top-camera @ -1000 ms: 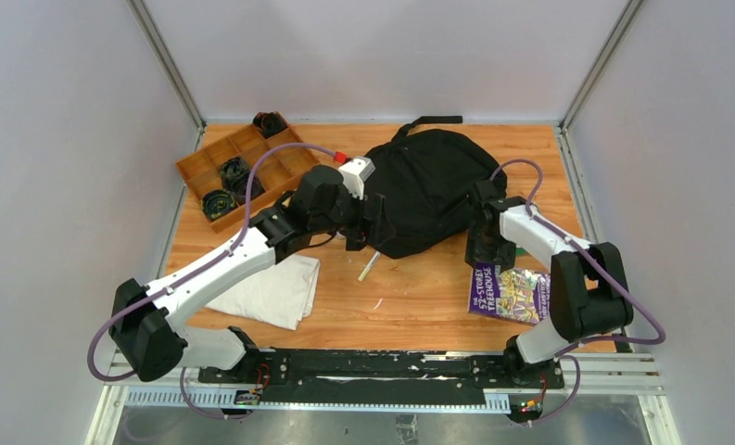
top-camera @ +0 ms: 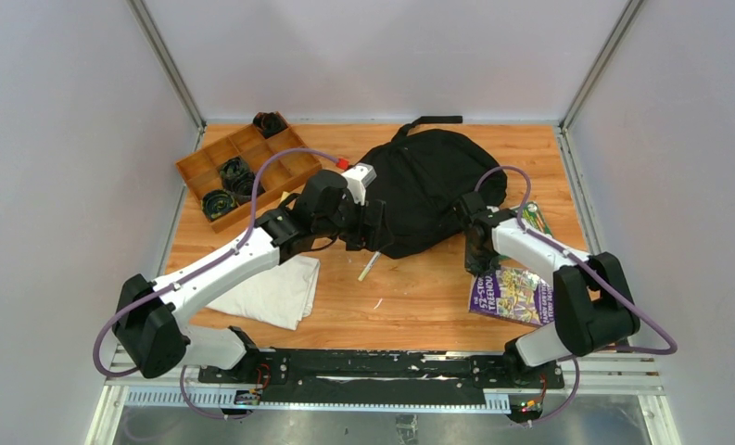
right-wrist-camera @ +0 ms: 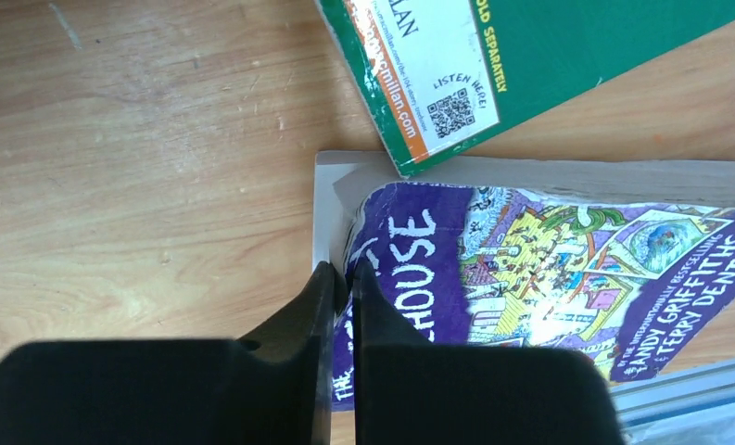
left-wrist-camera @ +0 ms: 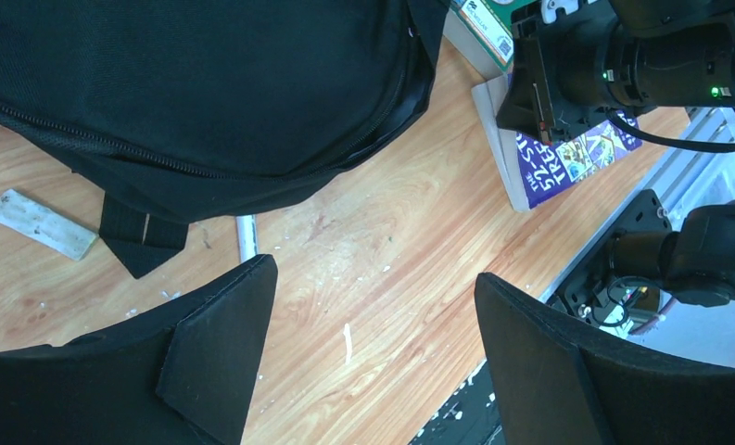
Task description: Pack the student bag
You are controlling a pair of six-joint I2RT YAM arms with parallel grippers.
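A purple paperback (right-wrist-camera: 530, 269) lies flat at the table's right front. At its left edge my right gripper is shut; the front cover curls up to the fingertips and its thin edge appears pinched there, with grey pages bared beside it. A green book (right-wrist-camera: 567, 56) lies just behind, one corner touching the purple book. The black bag (top-camera: 428, 190) rests at the back middle, its zipper side showing in the left wrist view. My left gripper stands open above bare wood in front of the bag, nothing between its fingers.
A wooden compartment box (top-camera: 238, 167) with dark coils stands at the back left. Near the front left lies a white cloth (top-camera: 275, 292). A thin whitish stick (top-camera: 369, 266) is by the bag's front edge. The middle front is clear wood.
My right gripper has shifted left and come to the purple book's left edge, uncovering part of the green book behind. The left arm has barely moved.
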